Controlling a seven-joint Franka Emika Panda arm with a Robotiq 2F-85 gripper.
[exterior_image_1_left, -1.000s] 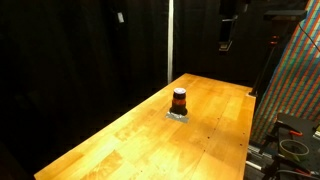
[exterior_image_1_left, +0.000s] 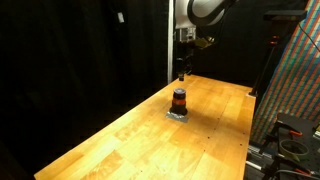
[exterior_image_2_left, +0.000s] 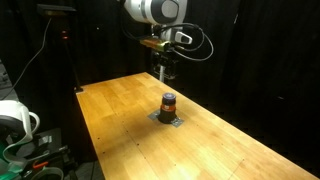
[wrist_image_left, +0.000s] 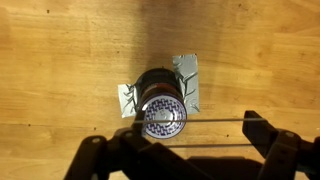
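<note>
A dark cylindrical object with an orange-brown band (exterior_image_1_left: 179, 103) stands upright on the wooden table, with silver tape (exterior_image_2_left: 179, 122) at its base. From above, in the wrist view, its round patterned pale top (wrist_image_left: 165, 115) shows between and beyond my fingers. My gripper (exterior_image_1_left: 182, 77) hangs above the object, apart from it, and in the second exterior view it appears above and behind it (exterior_image_2_left: 162, 73). In the wrist view the two fingers (wrist_image_left: 262, 130) stand wide apart, so the gripper is open and holds nothing. Thin grey lines cross the gap.
Bare wooden table (exterior_image_2_left: 190, 155) surrounds the object, with wide free room on all sides. Black curtains (exterior_image_1_left: 80, 70) hang behind. A stand with dark gear (exterior_image_1_left: 290, 140) is beyond the table's right edge in the first exterior view.
The arm has come down and leftward from the upper right in the first exterior view, bringing the gripper over the object. The object has stayed where it was.
</note>
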